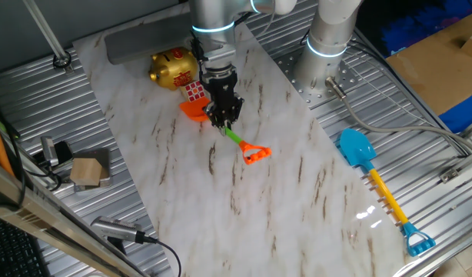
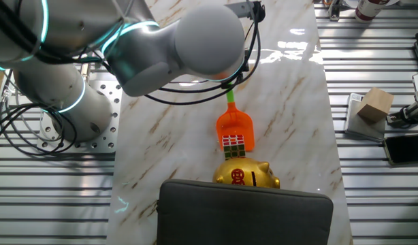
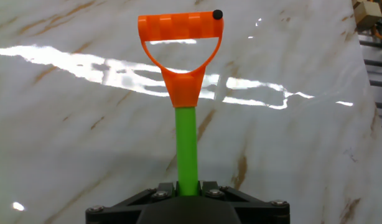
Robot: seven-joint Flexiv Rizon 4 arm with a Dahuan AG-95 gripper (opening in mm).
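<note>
A toy shovel with an orange blade [image 2: 234, 127], green shaft [image 3: 186, 149] and orange D-shaped handle [image 3: 180, 28] lies along the marble table. My gripper is shut on the green shaft, a finger close on each side. In exterior view 1 the gripper [image 1: 224, 125] sits between the blade and the handle [image 1: 256, 154]. A cube puzzle [image 2: 233, 145] with red and white squares on one face is at the blade's front edge; whether it rests on the blade I cannot tell. Just behind the cube stands a gold piggy bank [image 1: 174, 68].
A dark grey case [image 2: 244, 214] stands behind the piggy bank. To the right, off the marble, lies a blue and yellow shovel [image 1: 380, 185]. A wooden block [image 1: 86, 171] is on the left rails. The front of the marble table [image 1: 244, 223] is clear.
</note>
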